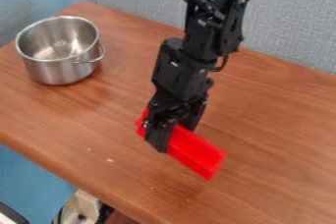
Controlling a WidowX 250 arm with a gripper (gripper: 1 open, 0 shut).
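My black gripper [168,125] points down over the middle of the wooden table, shut on a long red block [196,154]. The block lies diagonally, with its right part sticking out toward the front right and a small part showing left of my fingers. Whether it rests on the table or is just above it is hard to tell.
A steel pot [59,67] with handles stands at the back left. The table [276,140] is clear to the right. Its front left edge borders a blue surface, and grey textured walls stand behind.
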